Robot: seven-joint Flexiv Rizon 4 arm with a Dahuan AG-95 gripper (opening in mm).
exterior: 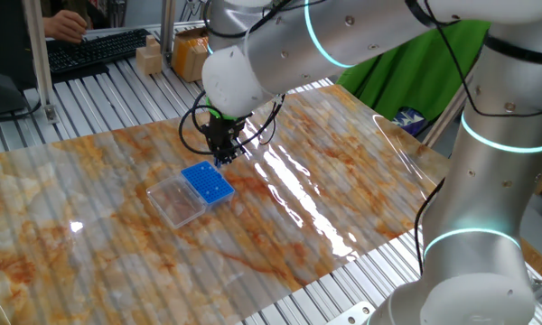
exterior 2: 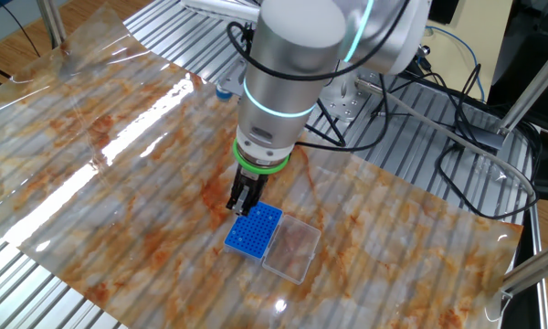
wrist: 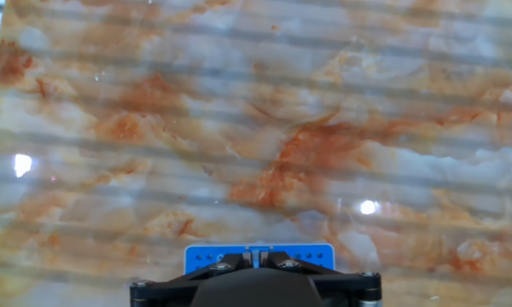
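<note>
A blue rack [exterior: 208, 182] with a grid of small holes lies on the marbled sheet, its clear lid [exterior: 176, 202] folded open beside it. In exterior view 2 the rack [exterior 2: 254, 229] is nearer my gripper than the lid [exterior 2: 292, 249]. My gripper [exterior 2: 243, 202] points down at the rack's edge, its tips just above or beside it; contact cannot be judged. In the wrist view, the narrow fingertips of my gripper stand close together in front of the rack [wrist: 311, 254]. They look shut; whether something thin sits between them is unclear. A few pale specks show on the rack.
Around the rack the marbled sheet [exterior: 81, 217] is mostly clear, with bright glare streaks. Wooden blocks [exterior: 149, 58], a cardboard box [exterior: 191, 54] and a keyboard [exterior: 99, 51] stand behind it. A person's hand [exterior: 65, 26] rests near the keyboard. Loose cables loop around my wrist.
</note>
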